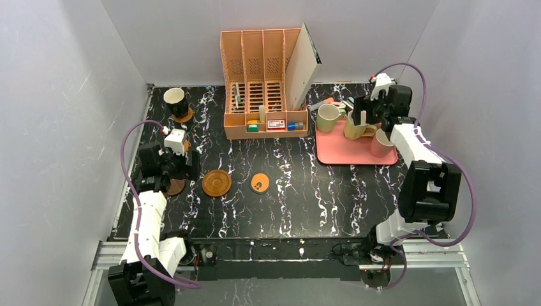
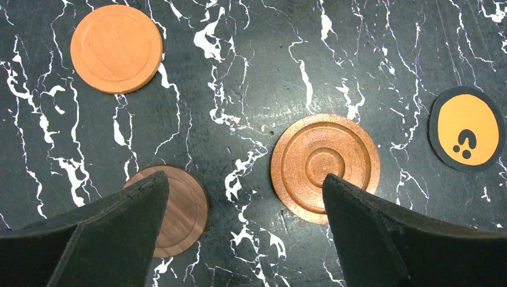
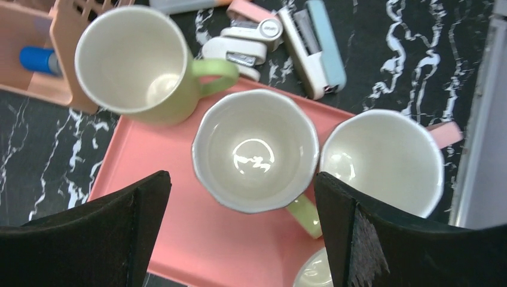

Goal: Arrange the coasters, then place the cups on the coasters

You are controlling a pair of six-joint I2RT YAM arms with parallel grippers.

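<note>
Over the pink tray [image 1: 341, 152], my right gripper is open with nothing held. Below it in the right wrist view stands a pale yellow cup [image 3: 254, 152], its handle pointing toward the right finger. A green cup [image 3: 134, 66] stands to the left and another white-lined cup [image 3: 382, 158] to the right. My left gripper is open and empty above the coasters: a ringed brown coaster [image 2: 326, 167], a dark brown coaster [image 2: 182, 209], a light wooden coaster [image 2: 116, 48] and an orange coaster with a dark rim [image 2: 467, 128]. A dark cup [image 1: 175, 101] stands at the back left, at a coaster [image 1: 185, 117].
An orange organizer [image 1: 266, 131] with small items stands at the back middle. Staplers [image 3: 245, 45] and other stationery lie behind the tray. A pink cup [image 1: 381, 145] sits at the tray's right side. The front middle of the table is clear.
</note>
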